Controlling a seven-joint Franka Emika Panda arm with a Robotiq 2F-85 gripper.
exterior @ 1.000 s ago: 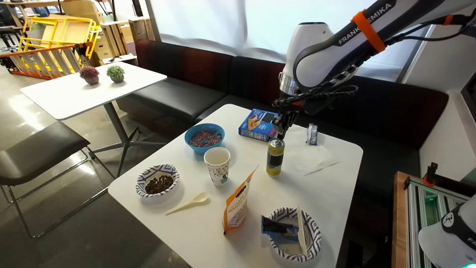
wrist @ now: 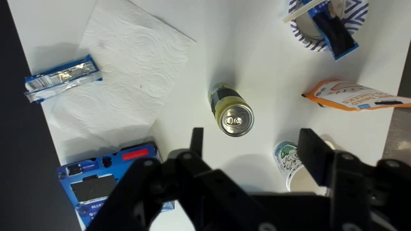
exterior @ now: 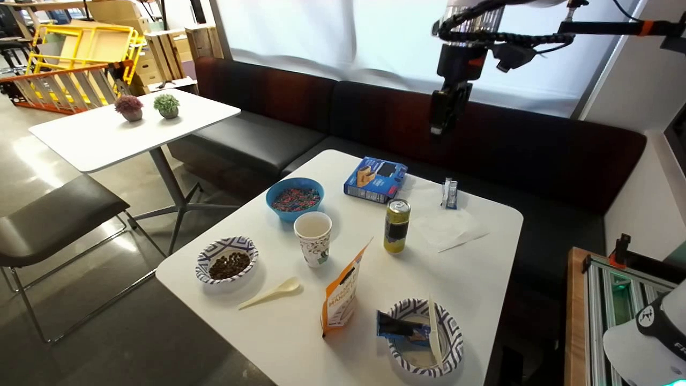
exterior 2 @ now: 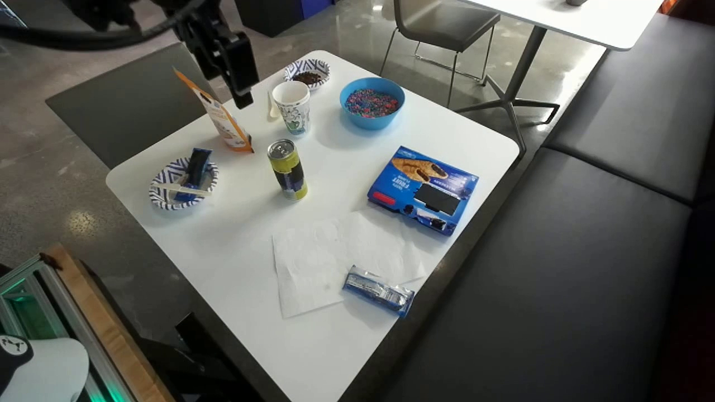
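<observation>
High above the table, my gripper (exterior: 442,122) hangs with its fingers spread apart and nothing held. Beneath it in the wrist view, a yellow-green can (wrist: 230,106) stands upright, framed just ahead of the gap between the fingertips. The blue snack box (exterior 2: 423,191) lies flat near the bench side. A blue wrapped bar (exterior 2: 379,291) rests partly on a white paper towel (exterior 2: 315,258). Another blue packet (exterior: 402,327) lies with a pale utensil across a patterned paper bowl (exterior: 457,341) at the near corner.
An orange-and-white pouch (exterior: 341,292) stands upright near a paper cup (exterior: 315,241). A blue bowl (exterior: 275,200) of colourful bits, a patterned bowl (exterior: 200,267) of dark pieces and a pale spoon (exterior: 270,292) occupy the far side. Table around the can is clear.
My arm has risen well above the table, away from just behind the can. In exterior view 1, the can and the other tabletop things look unmoved.
</observation>
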